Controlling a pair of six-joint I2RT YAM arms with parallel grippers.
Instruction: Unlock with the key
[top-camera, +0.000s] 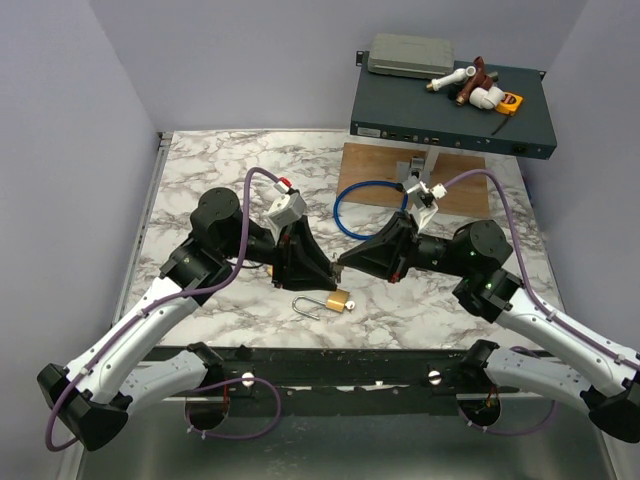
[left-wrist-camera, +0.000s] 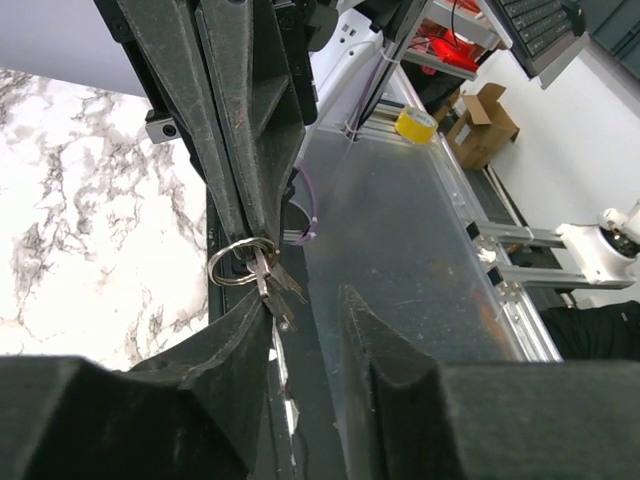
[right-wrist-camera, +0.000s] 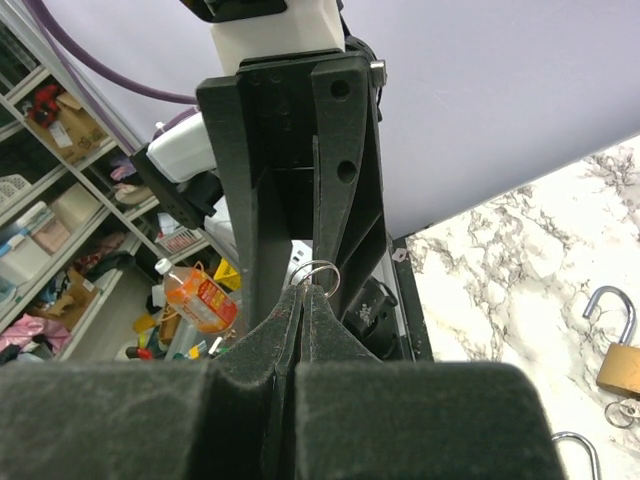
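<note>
Small metal keys (left-wrist-camera: 277, 305) hang from a thin ring (left-wrist-camera: 238, 262) in the left wrist view. My right gripper (top-camera: 342, 262) is shut on that ring, its fingers (left-wrist-camera: 225, 140) pinched together. Facing it, my left gripper stands part open, with the keys at its fingertips, close to one finger; whether they touch cannot be told. From the right wrist view the ring (right-wrist-camera: 318, 273) shows at my right fingertips, in front of the parted left fingers (right-wrist-camera: 345, 170). A brass padlock (top-camera: 338, 300) with its shackle open lies on the marbled table below both grippers.
A second shackle (right-wrist-camera: 580, 447) shows at the bottom of the right wrist view. A blue cable loop (top-camera: 340, 210) lies behind the grippers by a brown board (top-camera: 460, 200). A dark raised shelf (top-camera: 450, 115) stands at the back right. The table's left rear is clear.
</note>
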